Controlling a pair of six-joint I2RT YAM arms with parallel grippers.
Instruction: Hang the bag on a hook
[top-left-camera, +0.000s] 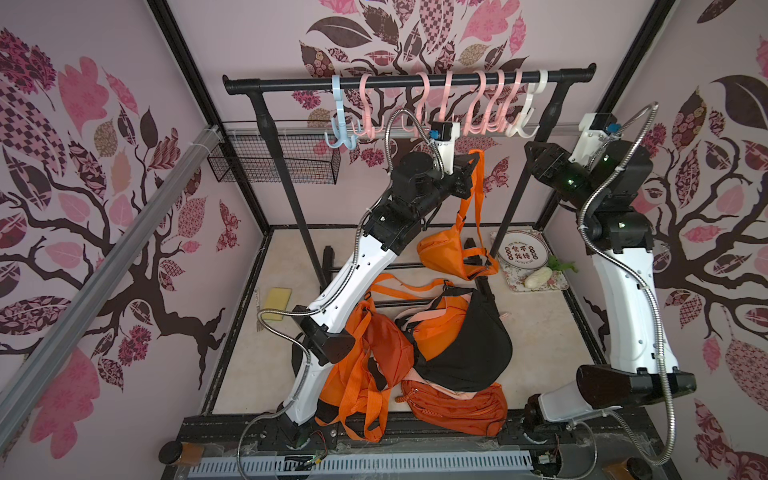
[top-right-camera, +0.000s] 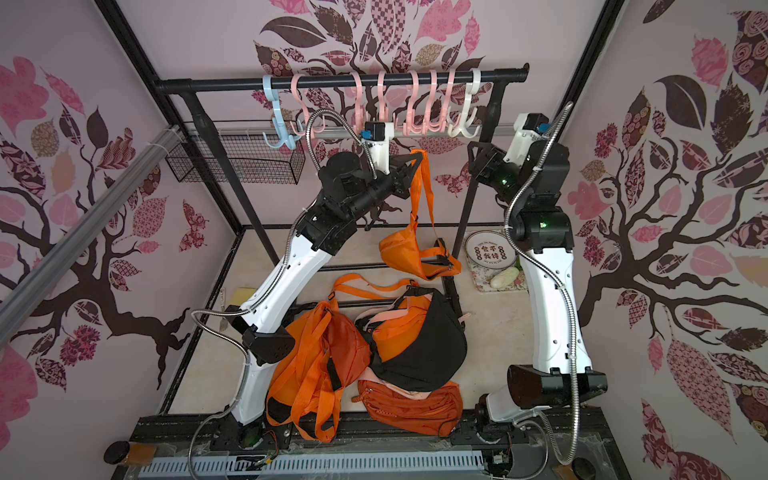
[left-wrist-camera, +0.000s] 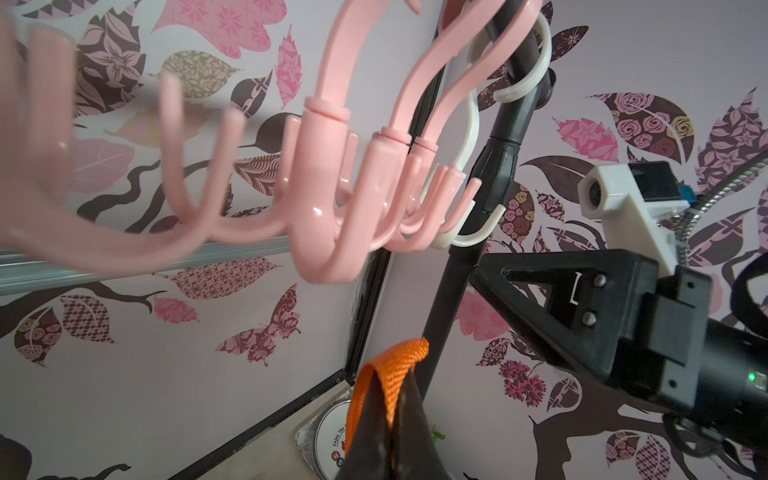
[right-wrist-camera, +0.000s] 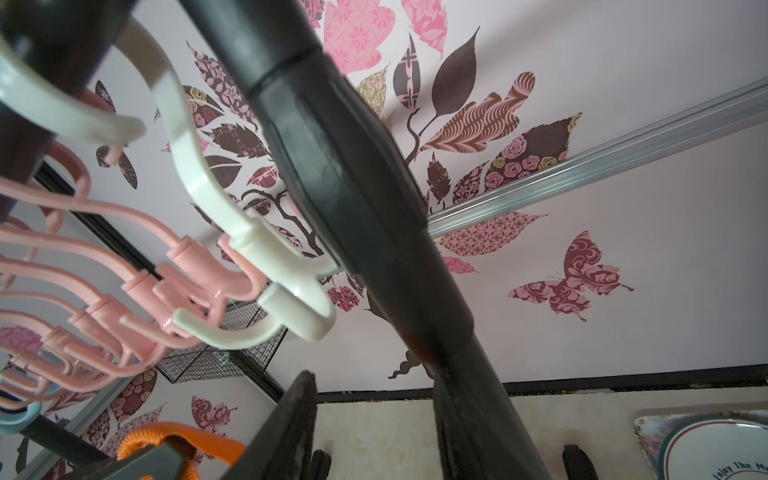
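Note:
My left gripper (top-left-camera: 464, 180) is shut on the orange strap (left-wrist-camera: 400, 352), which shows between its dark fingertips in the left wrist view, just under the pink hooks (left-wrist-camera: 320, 192). The orange bag (top-left-camera: 444, 254) hangs from that strap, low behind the arms. To the right, by the rack's post, my right gripper (top-left-camera: 537, 162) has nothing between its fingers; they stand apart in the right wrist view, below the white hook (right-wrist-camera: 296, 296). The hooks hang from the black rail (top-left-camera: 288, 84).
A blue hook (top-left-camera: 342, 120) hangs at the rail's left. A wire basket (top-left-camera: 272, 160) is behind. Several bags (top-left-camera: 452, 412) cover the floor's middle; a plate (top-left-camera: 524, 249) sits at right. The black post (right-wrist-camera: 376, 240) stands close before my right gripper.

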